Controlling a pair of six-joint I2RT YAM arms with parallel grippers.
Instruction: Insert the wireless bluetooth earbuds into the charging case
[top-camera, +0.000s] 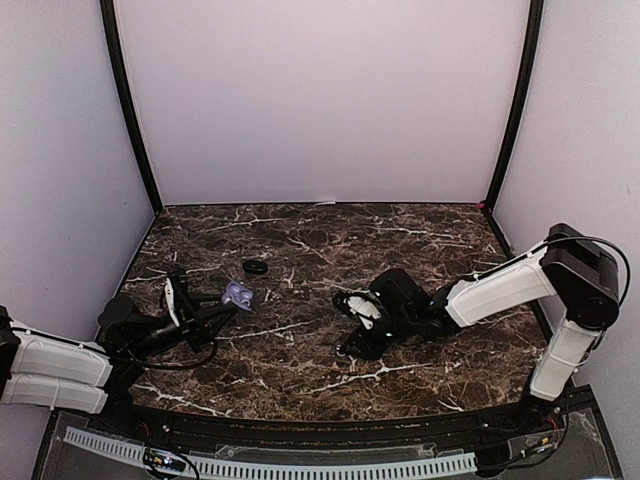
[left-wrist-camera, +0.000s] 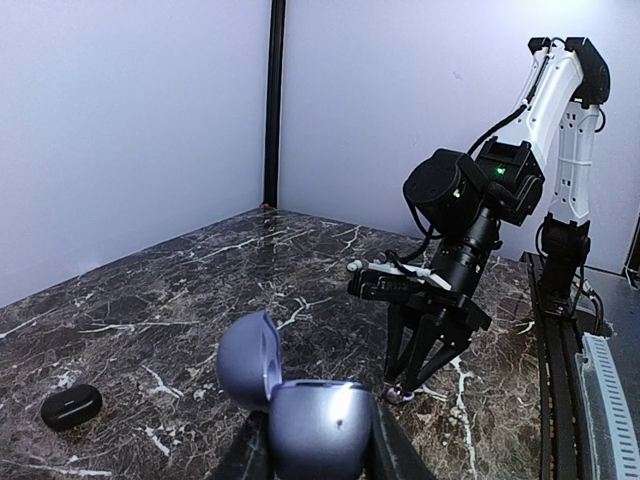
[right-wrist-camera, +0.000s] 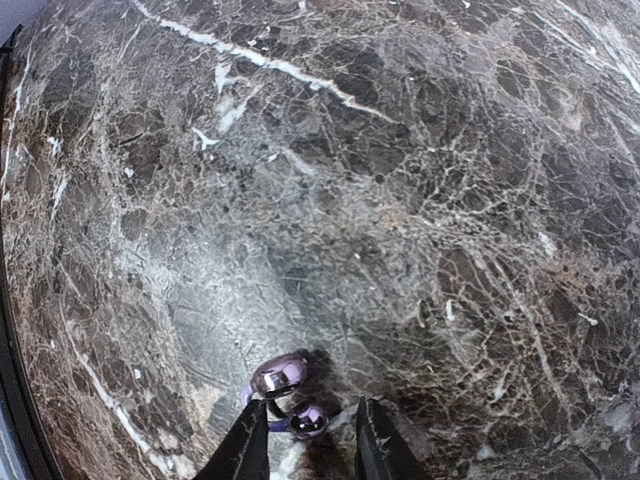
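The lilac charging case (left-wrist-camera: 320, 425), its lid (left-wrist-camera: 249, 360) raised, is held above the table in my left gripper (top-camera: 226, 304), which is shut on it. A shiny purple clip-shaped earbud (right-wrist-camera: 280, 374) rests on the dark marbled table. My right gripper points down at it, part open. The earbud's round end (right-wrist-camera: 308, 419) shows in the gap between the two fingertips, with no grip on it visible. From the left wrist view, the same earbud (left-wrist-camera: 398, 396) is just under the right fingertips. The inside of the case is hidden from that view.
A small black oval object (top-camera: 255, 267) lies on the table, behind the case. Bare marbled tabletop (top-camera: 330, 240) spreads across the back and middle. A dark rail (top-camera: 300, 425) runs along the front edge.
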